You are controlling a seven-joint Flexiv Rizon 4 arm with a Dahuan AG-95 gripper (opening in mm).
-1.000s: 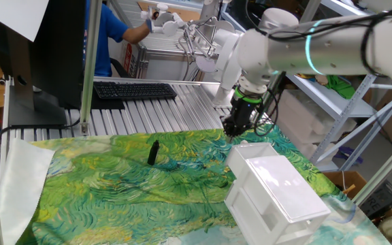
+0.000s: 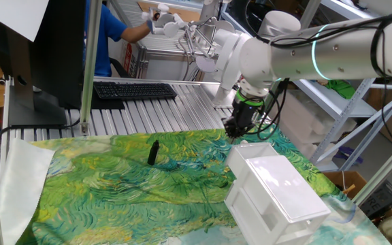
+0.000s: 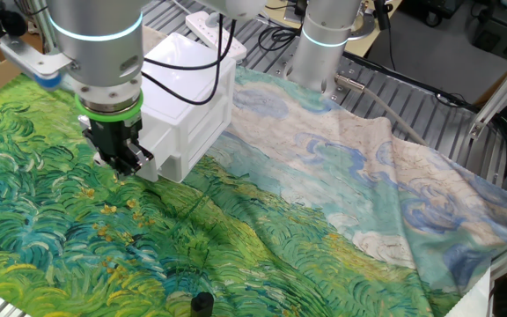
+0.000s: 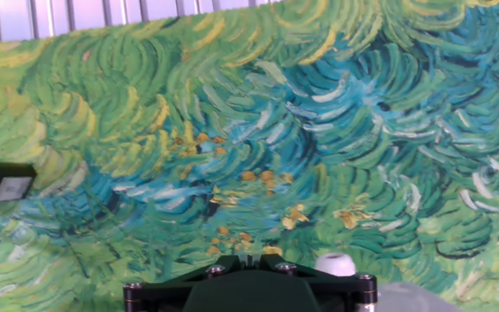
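My gripper (image 2: 233, 137) points down just beside the front of the pulled-out top drawer (image 2: 242, 160) of a white drawer unit (image 2: 284, 184). In the wrist view its fingers (image 4: 228, 263) look closed together, with nothing seen between them. A small white knob (image 4: 334, 264) shows right beside them, apart from the fingertips. From the other side, the gripper (image 3: 128, 167) hangs close against the drawer's front; whether it touches is unclear. A black cylindrical object (image 2: 153, 152) stands on the painted cloth, left of the drawer unit in exterior view 1.
The green and blue painted cloth (image 3: 262, 238) covers the table, wrinkled on one side, with wide bare stretches. A keyboard (image 2: 135, 90) and monitor (image 2: 50, 61) stand behind it. Black cables (image 3: 209, 92) loop near the drawer unit. A person in blue (image 2: 107, 37) sits at the back.
The arm's upper links have shifted and the wrist has turned slightly, while the gripper stays near the drawer front. The drawer unit and the black object have not moved.
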